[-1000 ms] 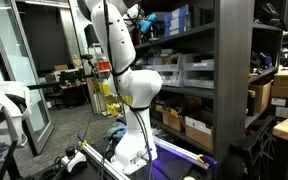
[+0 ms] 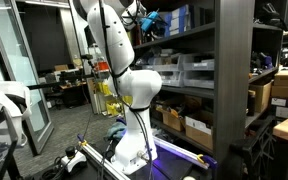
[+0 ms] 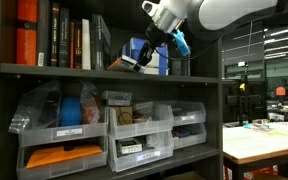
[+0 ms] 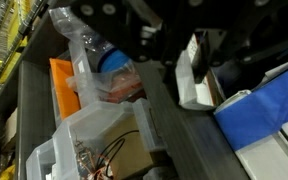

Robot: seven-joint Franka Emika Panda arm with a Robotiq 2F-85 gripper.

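In exterior view 2 my gripper is at the upper shelf, reaching down towards a small white book or box that lies tilted near the shelf's front edge. The wrist view shows the dark, blurred fingers at the top, close around or just over the white end of this book or box. Whether they touch it does not show, nor how wide the fingers stand. In exterior view 1 the gripper is small, up at the top shelf.
Upright books stand left on the upper shelf. Blue-and-white binders are just right of the gripper. Clear plastic bins fill the shelf below. In the wrist view a blue-and-white binder lies close to the fingers.
Around the top shelf the arm and gripper have shifted only slightly. The other things look the same.
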